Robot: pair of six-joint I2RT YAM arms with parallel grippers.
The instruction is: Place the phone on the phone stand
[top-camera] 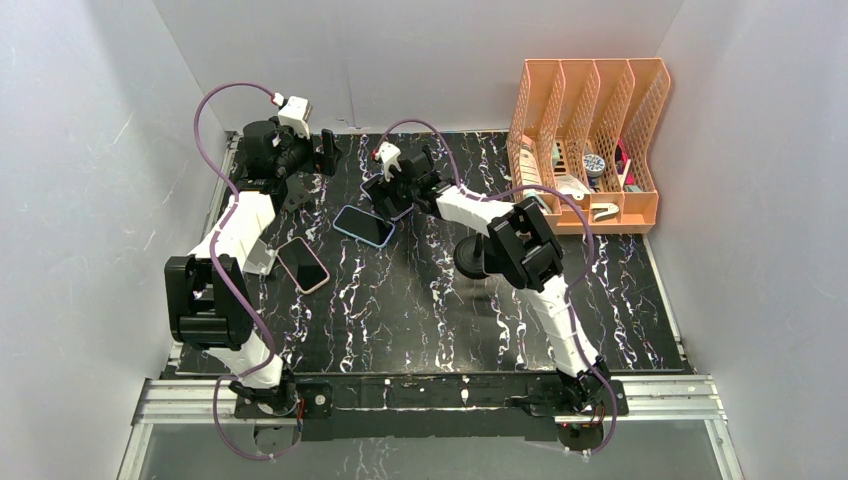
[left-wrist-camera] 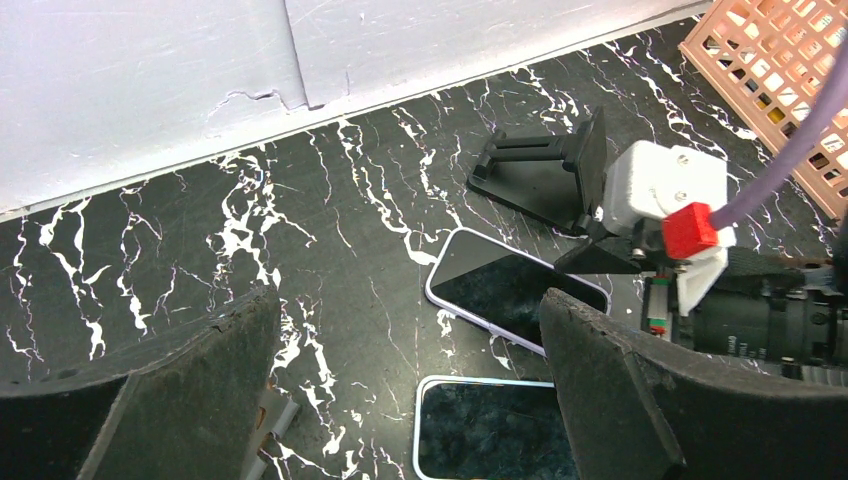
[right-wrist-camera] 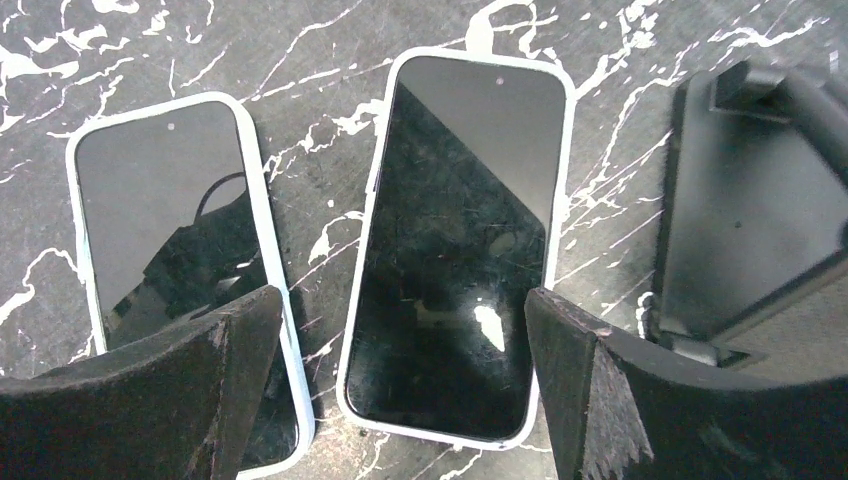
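Observation:
My right gripper (top-camera: 385,200) is open over a light-rimmed phone (right-wrist-camera: 450,230) in the centre, its fingers low beside that phone's lower end. A second phone (top-camera: 363,226) lies just in front, at left in the right wrist view. A third phone (top-camera: 302,265) lies further front-left. A black stand (left-wrist-camera: 530,185) is behind the middle phone, mostly hidden from above by the right gripper. My left gripper (top-camera: 323,152) is open, raised at the back left, with nothing between its fingers.
An orange divided organiser (top-camera: 630,210) with small items fills the back right. A round black object (top-camera: 468,258) sits partly under the right arm. Dark and light objects lie under the left arm. The front middle of the marble surface is clear.

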